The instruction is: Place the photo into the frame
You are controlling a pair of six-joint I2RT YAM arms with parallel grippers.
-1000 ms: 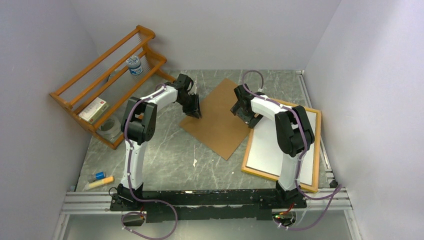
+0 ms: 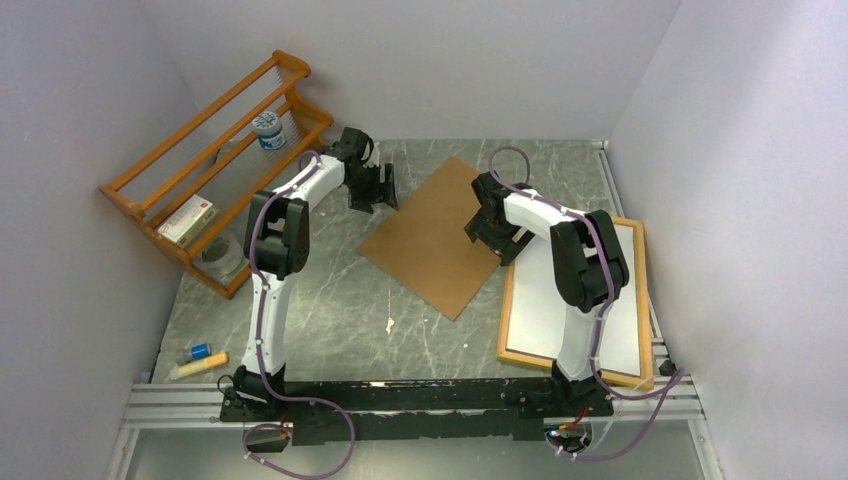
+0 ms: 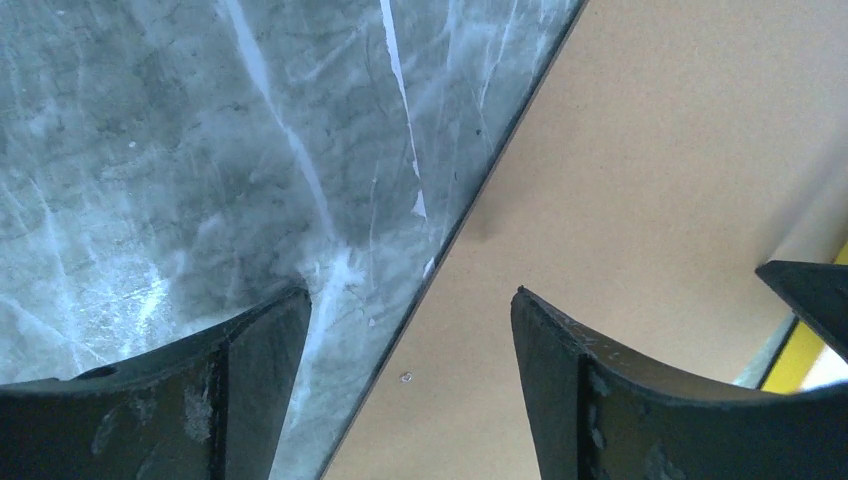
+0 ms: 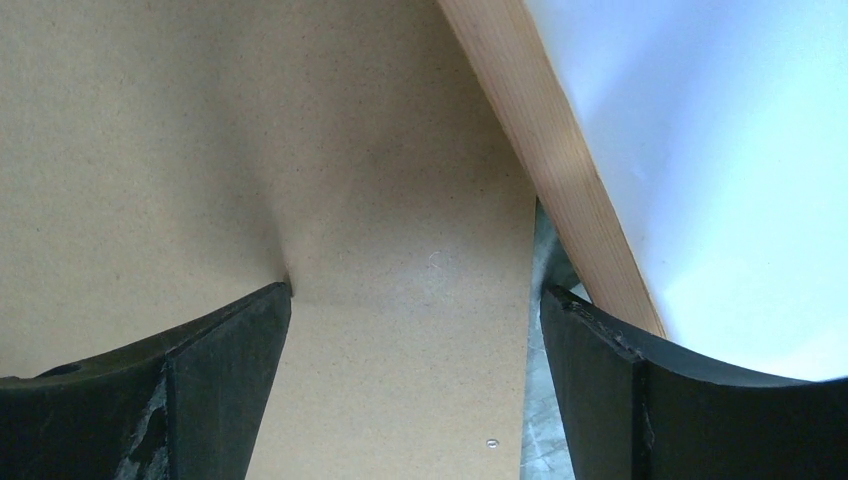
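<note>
A brown square board [image 2: 430,250] lies tilted mid-table; no printed picture shows on it. The wooden frame [image 2: 505,320] with a white panel [image 2: 540,310] lies at right, its edge beside the board's corner. My left gripper [image 2: 372,195] is open over the board's upper-left edge, nothing between its fingers; the left wrist view shows that edge below it. My right gripper [image 2: 497,240] is open at the board's right edge by the frame; in the right wrist view the frame's wooden rail [image 4: 570,170] runs past the right finger.
A wooden rack [image 2: 180,170] with jars and a box stands at back left. A blue bottle [image 2: 198,352] and a yellow tube [image 2: 200,366] lie at front left. Bare table lies left of and below the board.
The frame has slid right, away from the board. My left gripper has moved toward the back and left, still over the board's edge; the right gripper has shifted slightly right and down.
</note>
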